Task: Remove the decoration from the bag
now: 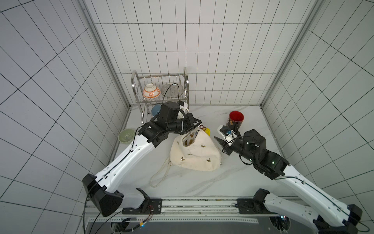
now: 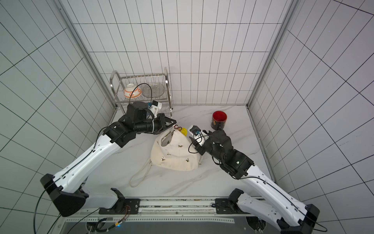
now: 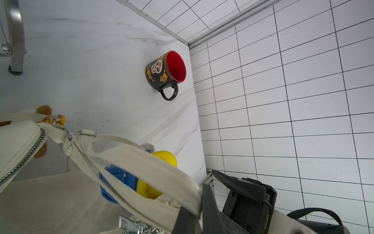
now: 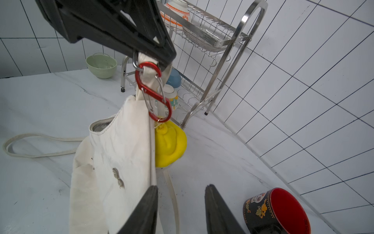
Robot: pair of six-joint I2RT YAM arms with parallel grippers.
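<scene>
The cream bag (image 1: 196, 156) lies on the counter with small metal ornaments on its front. My left gripper is shut on the bag's strap (image 3: 163, 179), pulling its top up. From a ring there hangs a red S-shaped carabiner (image 4: 153, 92), with the yellow decoration (image 4: 169, 144) below it, still attached. The left wrist view shows the decoration's yellow part (image 3: 165, 158) beside a blue part (image 3: 120, 179), both partly behind the strap. My right gripper stands open below and in front of the decoration, with nothing between its fingers.
A black mug with a red inside (image 1: 236, 118) stands behind my right gripper. At the back left is a metal dish rack (image 1: 186, 83) with a bowl and dishes; a green bowl (image 1: 126, 135) sits left of it. The front right counter is clear.
</scene>
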